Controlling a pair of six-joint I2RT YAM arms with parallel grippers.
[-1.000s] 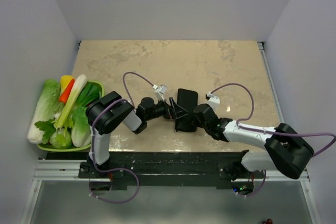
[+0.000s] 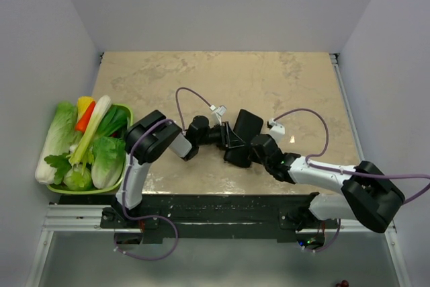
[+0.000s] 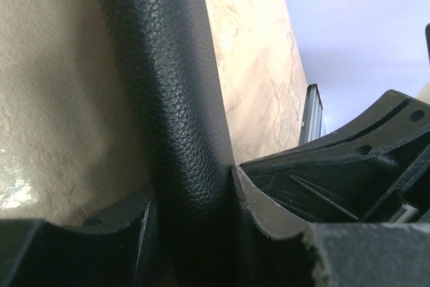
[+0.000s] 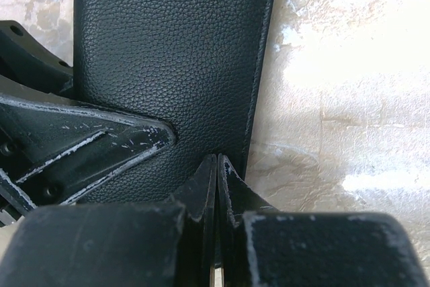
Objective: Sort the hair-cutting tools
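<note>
A black leather case (image 2: 246, 124) lies near the middle of the table, partly covered by both grippers. My left gripper (image 2: 228, 138) is at the case; in the left wrist view the leather (image 3: 168, 85) runs close between its fingers, and whether it grips it is unclear. My right gripper is shut, tips on or over the case's lower part, nothing visible between them. In the right wrist view a black finger (image 4: 141, 136) of the left gripper reaches across the case. No loose tools are distinguishable.
A green basket (image 2: 117, 187) of vegetables sits at the far left. The back half of the table (image 2: 215, 78) is clear. Grey walls bound the table at the back and sides.
Over the last second my left gripper has moved right and slightly up in the top view, and the case has shifted and tilted clockwise. The right arm has shifted slightly.
</note>
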